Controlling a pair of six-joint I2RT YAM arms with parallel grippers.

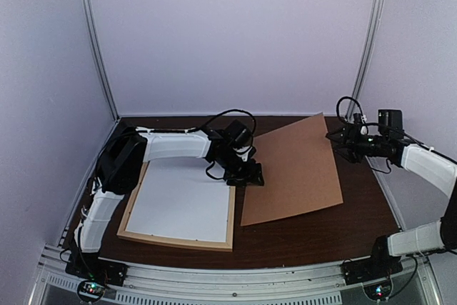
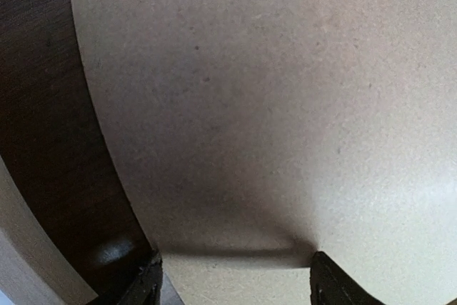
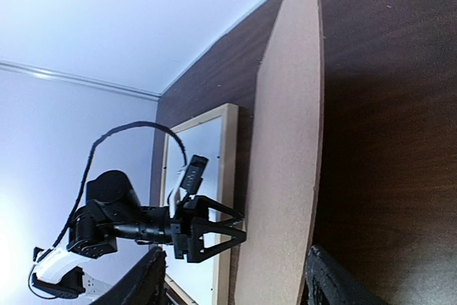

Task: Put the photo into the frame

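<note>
A brown backing board (image 1: 293,180) is tilted up at its back right corner, where my right gripper (image 1: 335,144) is shut on its edge; in the right wrist view the board (image 3: 282,141) runs between that gripper's fingertips (image 3: 318,273). The wooden frame (image 1: 175,243) lies to the left with a white sheet (image 1: 178,212) inside. My left gripper (image 1: 246,176) is at the board's left edge by the frame's right side; in the left wrist view its fingers are apart, low over the board (image 2: 235,119). I see no photo I can identify.
Dark wooden table (image 1: 307,233) shows around the board and frame, with bare room under the raised board in the right wrist view. Pale walls enclose the back and both sides.
</note>
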